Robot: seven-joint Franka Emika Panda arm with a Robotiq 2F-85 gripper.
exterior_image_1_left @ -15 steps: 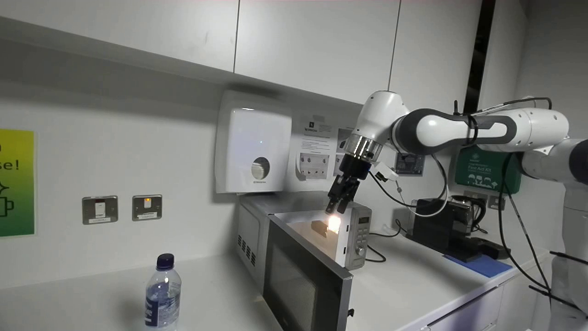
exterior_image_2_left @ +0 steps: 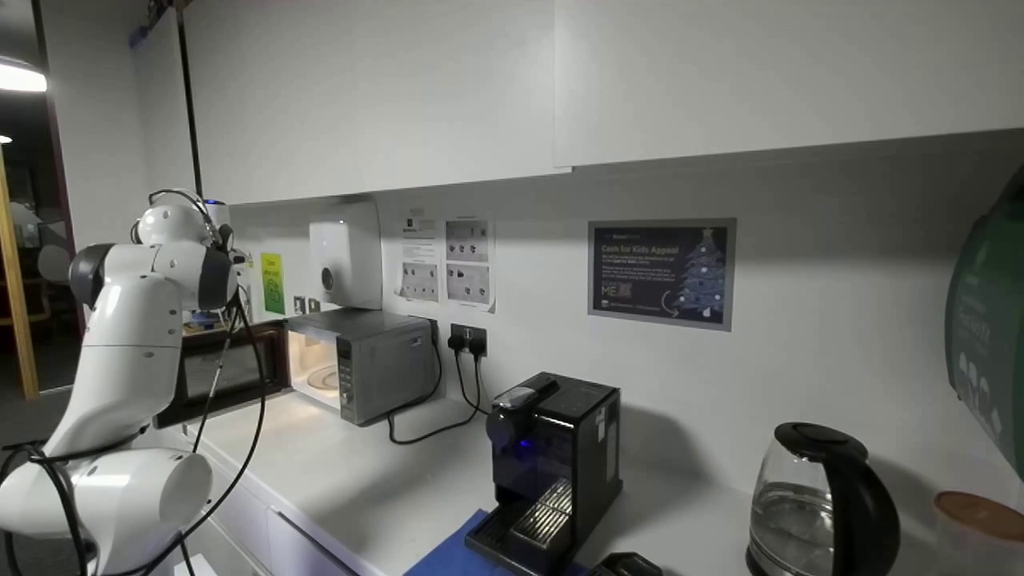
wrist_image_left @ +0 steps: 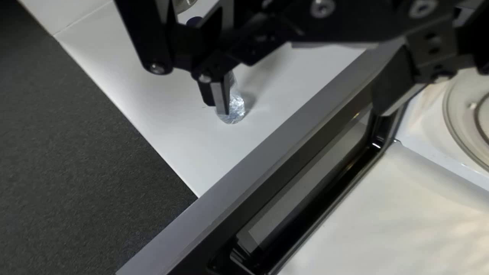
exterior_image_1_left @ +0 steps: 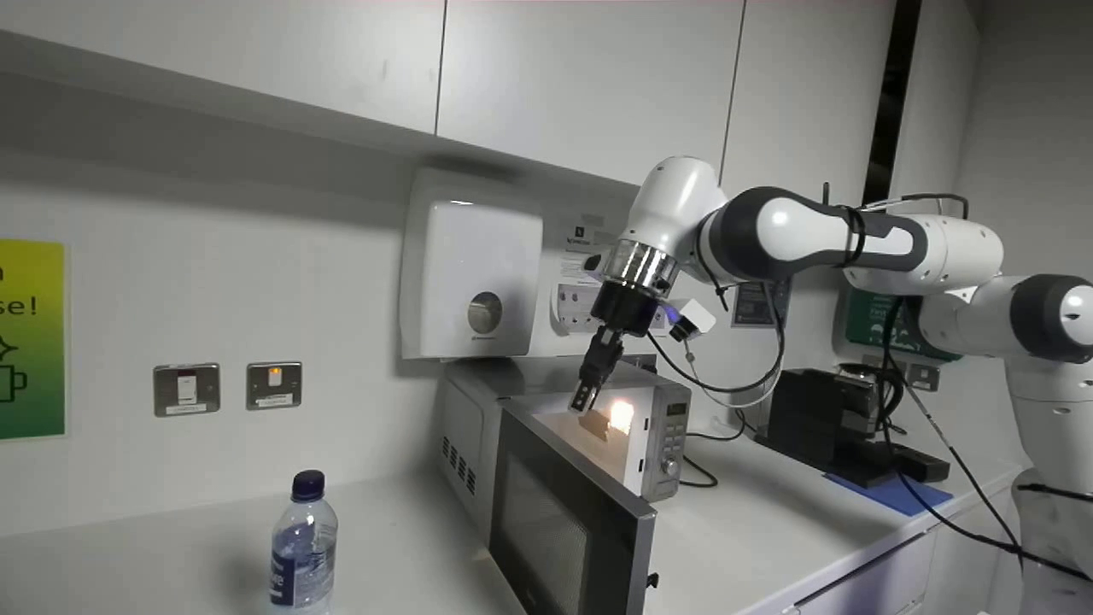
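Observation:
My gripper (exterior_image_1_left: 584,398) is open and empty, pointing down close to the open microwave (exterior_image_1_left: 473,430). Its door (exterior_image_1_left: 569,523) is swung wide, and the lit cavity shows in exterior view 1. From the wrist, the two fingers of the gripper are spread, with the door's top edge (wrist_image_left: 256,169) running below and between them. A clear water bottle with a dark blue cap (exterior_image_1_left: 304,543) stands upright on the counter beyond the door, apart from the gripper. One finger partly covers the bottle (wrist_image_left: 237,107) in the wrist view.
Above the microwave hangs a white dispenser (exterior_image_1_left: 471,266), under overhead cabinets (exterior_image_1_left: 584,82). A black coffee machine (exterior_image_2_left: 557,451) and a kettle (exterior_image_2_left: 816,509) occupy the other counter end. Bare counter (exterior_image_2_left: 422,480) lies between microwave and coffee machine. Cables hang from the arm.
The arm has shifted left in exterior view 1, carrying the gripper from near the microwave's control panel toward the open door. The bottle, door and microwave have stayed put.

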